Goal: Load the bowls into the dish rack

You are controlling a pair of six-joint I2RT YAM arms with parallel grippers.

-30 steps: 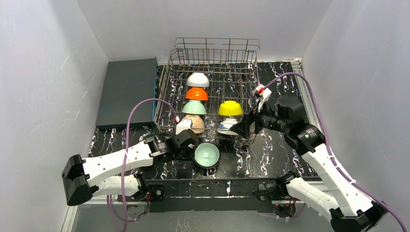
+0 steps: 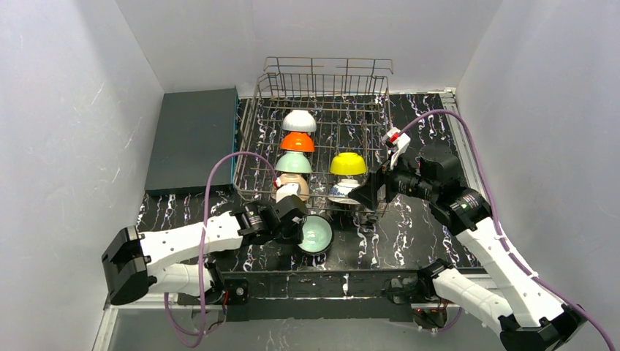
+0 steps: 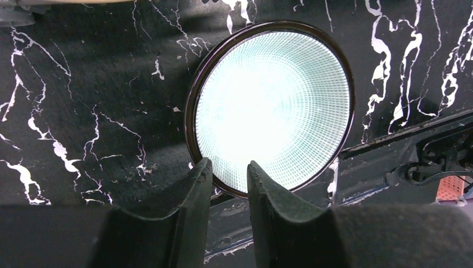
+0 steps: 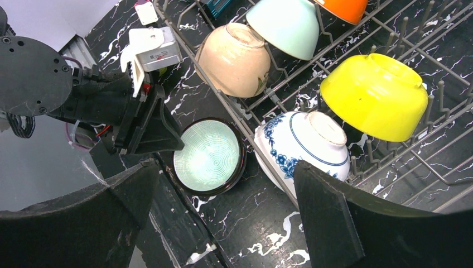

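Observation:
A dark-rimmed pale green bowl [image 2: 316, 235] lies upright on the marble counter before the rack [image 2: 325, 76]. My left gripper hangs over its near rim, fingers slightly apart, nothing visible between them. In the rack, bowls sit bottom-up: white [image 2: 299, 119], orange [image 2: 297, 140], mint [image 2: 293, 162], beige [image 4: 234, 61], yellow [image 4: 373, 97] and blue-patterned white [image 4: 301, 145]. My right gripper stands open above the rack's front right, beside the blue-patterned bowl.
A dark flat board [image 2: 190, 139] lies left of the rack. Grey walls enclose the sides and back. Bare counter shows right of the bowl in front; the rack's back section is empty.
My left arm has shifted slightly right over the bowl in front. The right arm and the racked bowls are unchanged.

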